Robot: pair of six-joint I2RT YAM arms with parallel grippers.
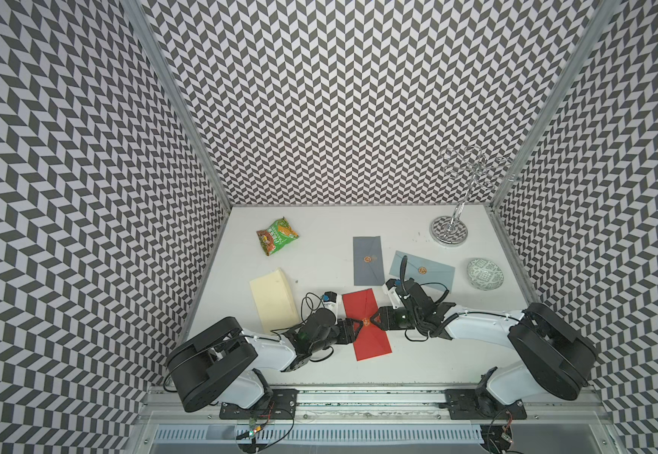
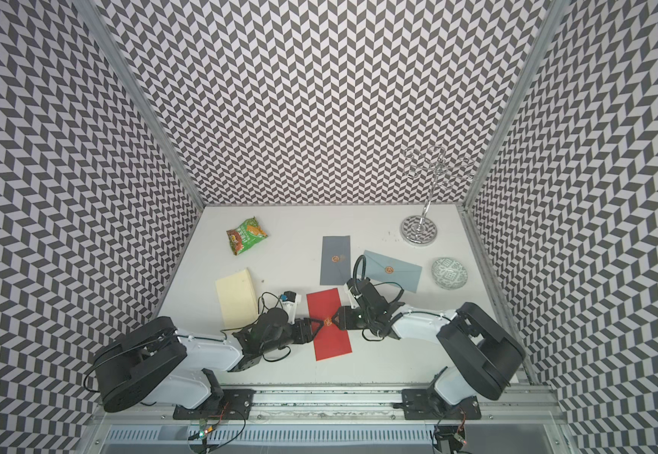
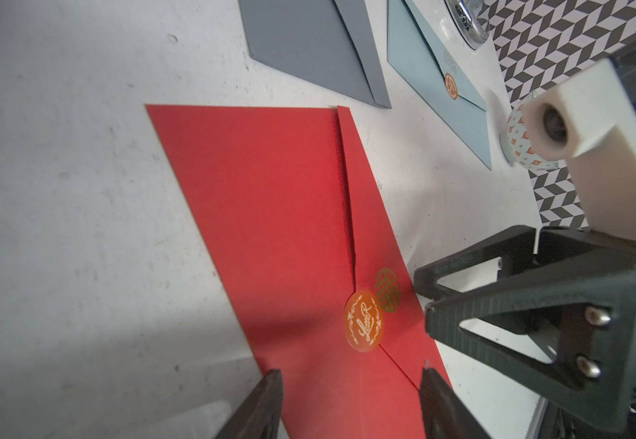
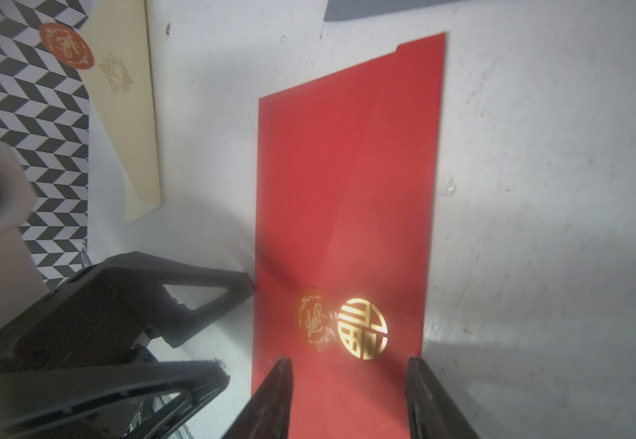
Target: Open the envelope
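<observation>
The red envelope (image 1: 372, 344) lies flat on the white table between my two arms. Its round orange seal (image 3: 364, 322) sits on the flap seam, which looks closed in the left wrist view. My left gripper is open and low over the left part of the envelope, one finger near its long edge. From the other side, my right gripper stands open, with one finger by the edge near the gold emblem (image 4: 362, 329). Neither pair of fingers shows anything pinched. Whether the fingertips touch the paper I cannot tell.
Behind the red envelope lie a dark grey envelope (image 1: 367, 274) and a pale blue one (image 1: 438, 274), partly behind my right arm. A cream envelope (image 1: 271, 297) rests left. A green snack bag (image 1: 277, 236), a metal stand (image 1: 448, 233) and a patterned dish (image 1: 485, 274) are farther out.
</observation>
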